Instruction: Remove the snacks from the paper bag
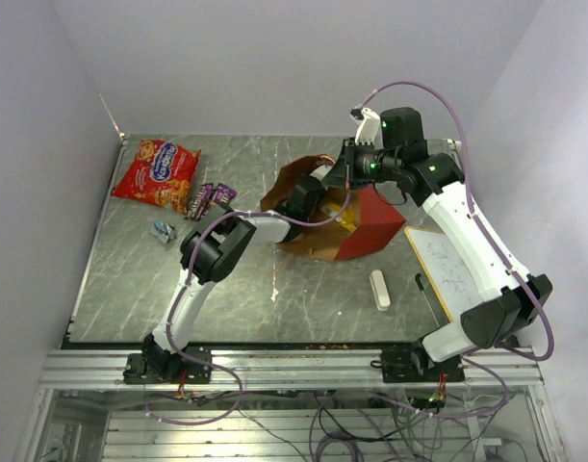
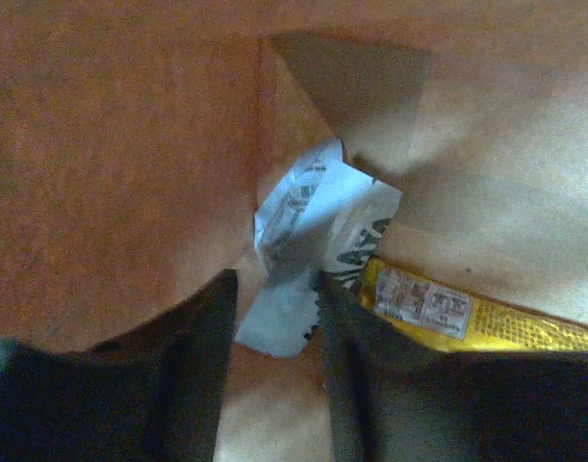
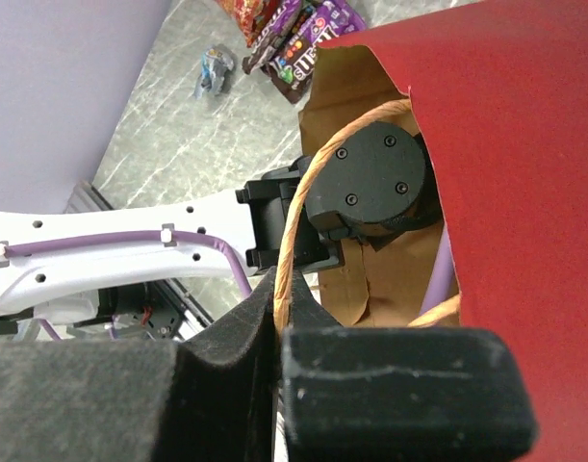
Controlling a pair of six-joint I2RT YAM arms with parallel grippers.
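Note:
The red paper bag (image 1: 372, 227) lies tipped over at centre right, its brown inside showing. My left gripper reaches into it, fingers parted. Just beyond the fingertips, a small white packet (image 2: 318, 231) leans by a fold of the bag; whether they touch it is unclear. A yellow packet (image 2: 467, 313) lies to its right, and also shows in the top view. At the bag's upper edge, my right gripper is shut on the twisted paper handle (image 3: 303, 197).
Out on the table's left are a large red snack bag (image 1: 157, 174), purple candy packs (image 1: 212, 200) and a small silvery packet (image 1: 163, 231). A white eraser (image 1: 379, 290) and a whiteboard (image 1: 452, 269) lie right. The front middle is clear.

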